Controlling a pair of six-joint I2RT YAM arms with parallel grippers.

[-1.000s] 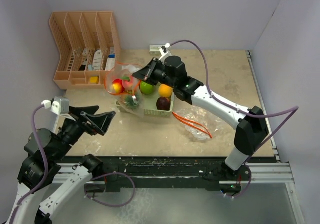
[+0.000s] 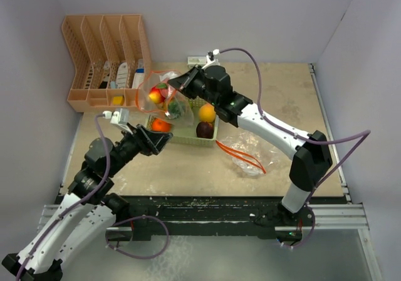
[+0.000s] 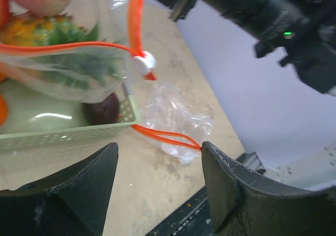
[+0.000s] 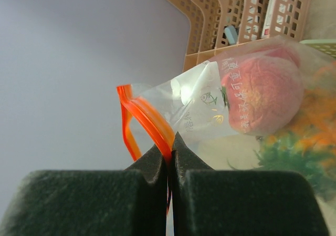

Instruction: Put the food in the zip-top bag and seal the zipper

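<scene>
The clear zip top bag (image 2: 183, 114) with an orange zip edge hangs above the green basket (image 2: 185, 139). Inside it a pink-red peach (image 4: 257, 96) and a pineapple-like piece (image 3: 65, 41) show. My right gripper is shut on the orange zip edge. A white slider (image 3: 144, 63) sits at the zip's end in the left wrist view. My left gripper (image 2: 160, 144) stands partly open below the bag, near the basket's front left, its fingers (image 3: 86, 191) apart with nothing between them. In the basket lie an orange fruit (image 2: 161, 125), a yellow-orange fruit (image 2: 207, 112) and a dark purple one (image 2: 205, 130).
Another clear bag with orange strips (image 2: 249, 154) lies flat on the table right of the basket. A beige divided rack (image 2: 94, 99) stands at the back left, with a small white box (image 2: 196, 61) behind the basket. Free table lies in front and at right.
My left gripper has come up and right from the front left to the basket's front. The bag has swung and shifted a little with slight motion of the right gripper, still held.
</scene>
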